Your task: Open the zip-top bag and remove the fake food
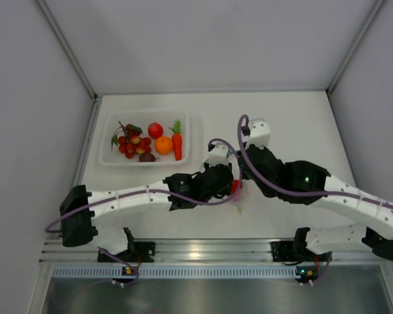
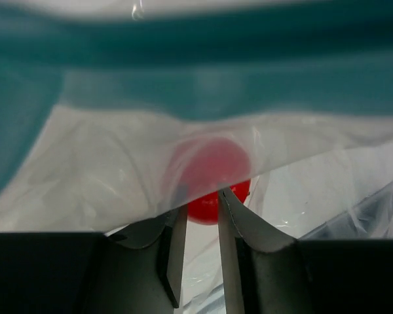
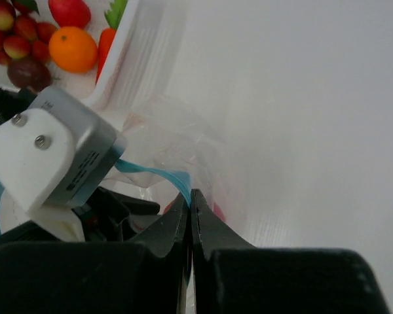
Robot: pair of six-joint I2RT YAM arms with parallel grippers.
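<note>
The clear zip top bag (image 3: 170, 137) with its teal edge (image 3: 150, 169) hangs between the two grippers, red fake food (image 1: 236, 186) inside. My right gripper is shut at the teal strip, which runs down to its fingertips. In the left wrist view, a red round piece (image 2: 206, 209) shows behind plastic, beyond my left gripper. Its fingers stand close together low in the bag's mouth; whether they grip anything is hard to see.
A white bin (image 1: 106, 137) at the back left holds fake fruit and a carrot (image 1: 177, 144). The table (image 1: 288, 124) behind and right of the grippers is clear.
</note>
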